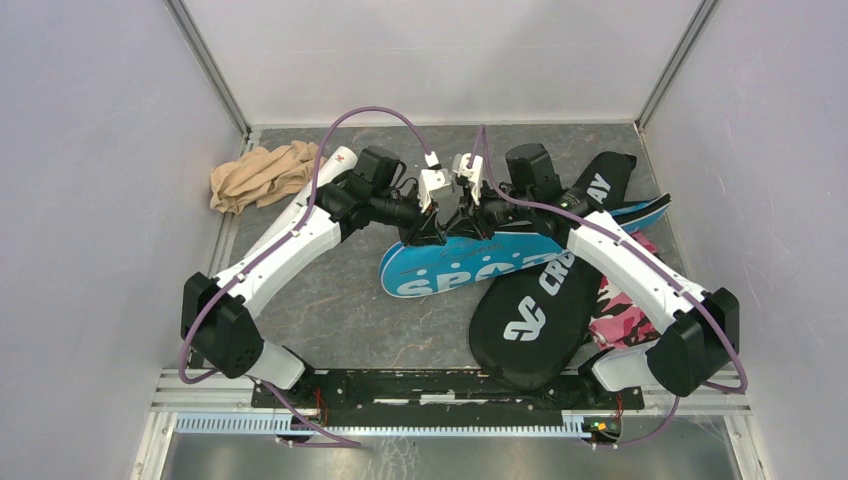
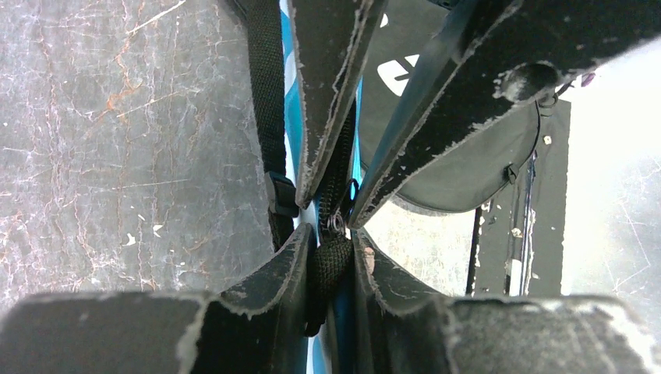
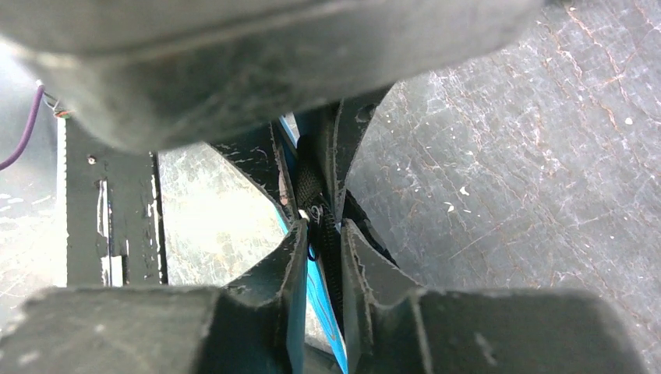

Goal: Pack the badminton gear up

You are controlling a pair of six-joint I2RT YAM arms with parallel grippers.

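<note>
The blue racket bag (image 1: 470, 270) with white lettering lies across the middle of the floor, its zipped edge upward. At its left end my left gripper is shut on the black fabric end of the zip. A small metal zip pull (image 2: 337, 224) sits just beyond those fingertips. My right gripper faces the left one closely, its fingers part open on either side of the black zip (image 3: 330, 257) and near the pull. Whether its fingers touch the pull I cannot tell. A black racket cover (image 1: 525, 325) lies partly under the bag.
A pink camouflage cloth (image 1: 622, 315) lies at the right, partly under the right arm. Crumpled beige cloth (image 1: 265, 177) rests at the far left, with a white tube (image 1: 343, 160) beside it, mostly behind my left arm. Bare floor (image 1: 345, 310) shows at front left.
</note>
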